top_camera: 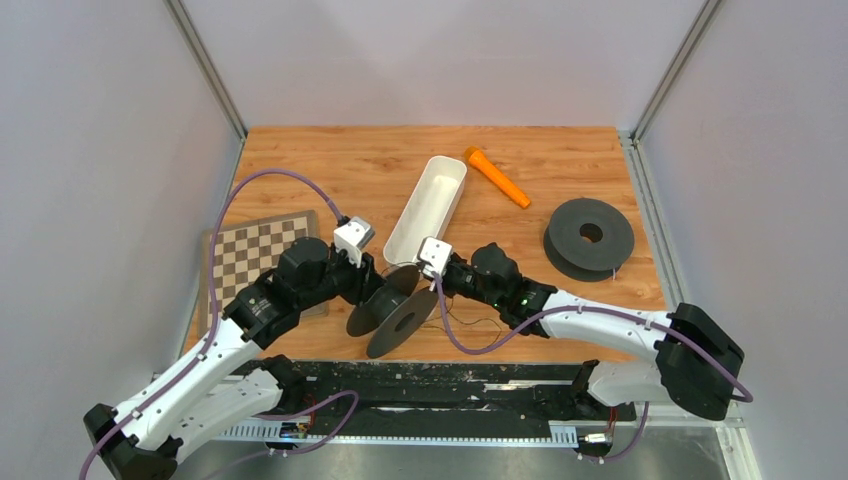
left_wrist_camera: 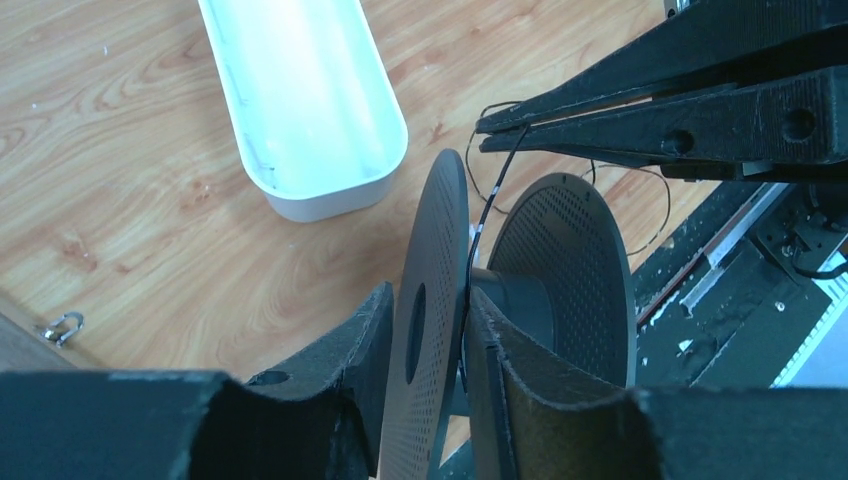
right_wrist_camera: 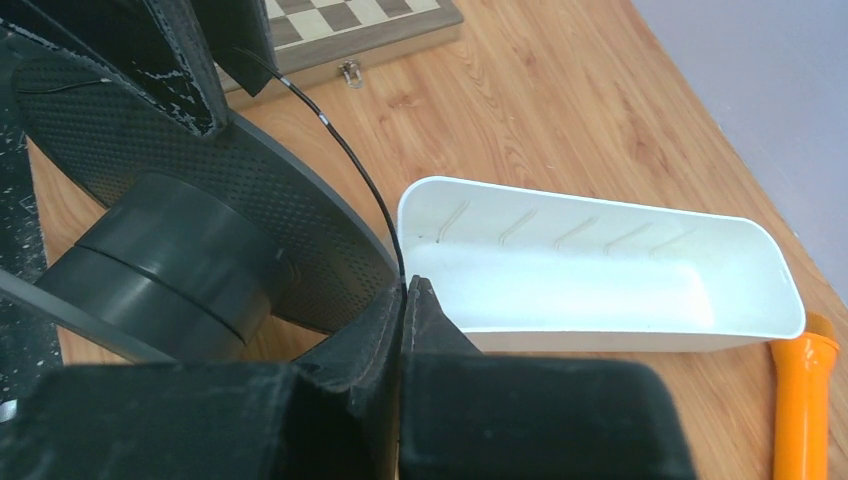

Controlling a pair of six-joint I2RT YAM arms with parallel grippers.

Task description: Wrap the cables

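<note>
A dark grey spool (top_camera: 400,325) is tilted on its side between the two arms. In the left wrist view, my left gripper has one finger on each side of the near flange (left_wrist_camera: 432,270) and is part open around it. The thin black cable (right_wrist_camera: 345,147) passes by the left gripper's inner finger and arcs up from the spool to my right gripper. Those right fingers are pressed together at the tips, shut on the cable. Little or no cable shows around the hub (right_wrist_camera: 170,270).
A white bin (top_camera: 428,210) stands just beyond the spool. An orange flashlight (top_camera: 497,178), a second grey spool (top_camera: 588,238) and a chessboard (top_camera: 250,258) lie farther out. Loose thin cable (top_camera: 480,325) trails on the table below the right arm.
</note>
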